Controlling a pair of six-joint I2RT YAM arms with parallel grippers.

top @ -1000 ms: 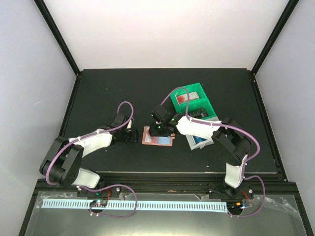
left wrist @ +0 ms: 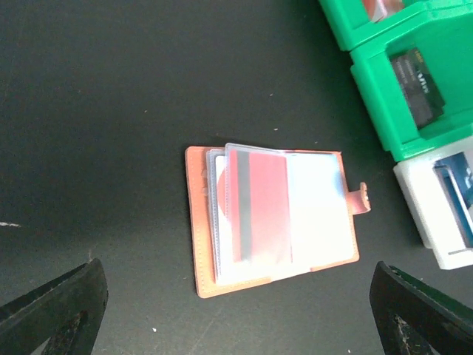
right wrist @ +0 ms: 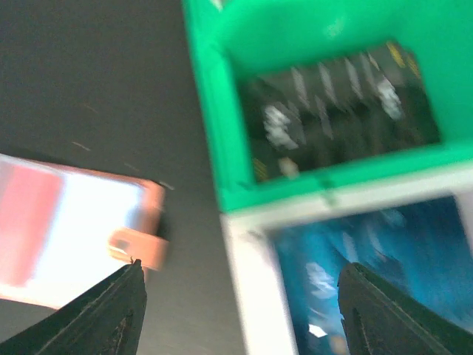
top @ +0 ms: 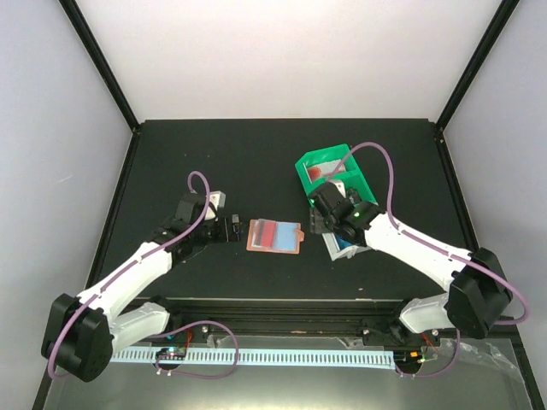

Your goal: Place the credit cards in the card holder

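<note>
The card holder (left wrist: 198, 244) lies spread on the table, orange-edged with clear sleeves and a small strap (left wrist: 359, 200) on its right side. A red card (left wrist: 259, 200) shows through the sleeves on the left; the right half looks pale blue-white. To the holder's left my left gripper (top: 236, 227) stands open and empty. My right gripper (top: 318, 219) hovers above the near left side of the bins, open, nothing between its fingers. Dark cards (right wrist: 340, 107) lie in a green compartment, blue ones (right wrist: 340, 259) in the white compartment, and reddish ones (top: 326, 171) in the far green compartment.
Green bins (top: 367, 184) and a white bin (left wrist: 419, 200) stand in a row right of the holder, their walls raised. Bare black table (top: 231, 154) extends behind and left of the holder.
My right arm has swung right, from above the card holder to the bins, uncovering the holder. My left arm has drawn back, and its gripper now stands wider beside the holder.
</note>
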